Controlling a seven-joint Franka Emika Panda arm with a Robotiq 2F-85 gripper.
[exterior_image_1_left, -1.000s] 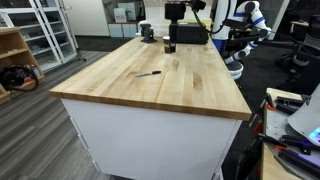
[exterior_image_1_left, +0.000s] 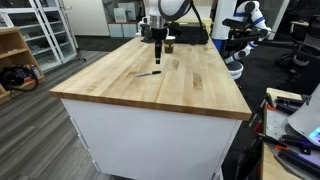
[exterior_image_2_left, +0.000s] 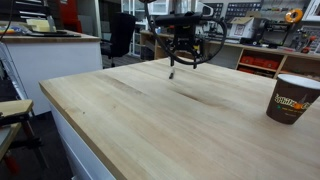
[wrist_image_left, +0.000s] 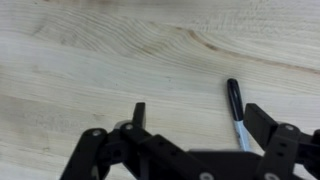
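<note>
A slim pen-like object (wrist_image_left: 235, 100) with a black end and a pale blue-white barrel lies on the wooden counter. In the wrist view it sits right of centre, close to the right finger (wrist_image_left: 258, 124), which covers part of its lower end. In exterior view 1 the same pen (exterior_image_1_left: 148, 73) rests near the middle of the counter. My gripper is open and empty, pointing down. From exterior view 1, the gripper (exterior_image_1_left: 157, 59) hangs above the counter, slightly right of and beyond the pen.
A dark printed paper cup (exterior_image_2_left: 292, 98) stands on the counter, well apart from the pen. Most of the wooden counter (exterior_image_1_left: 205, 85) is bare. Shelving and a workbench (exterior_image_2_left: 265, 60) stand behind.
In exterior view 1 my gripper has moved left and lower, coming nearer the pen. The pen has stayed where it was.
</note>
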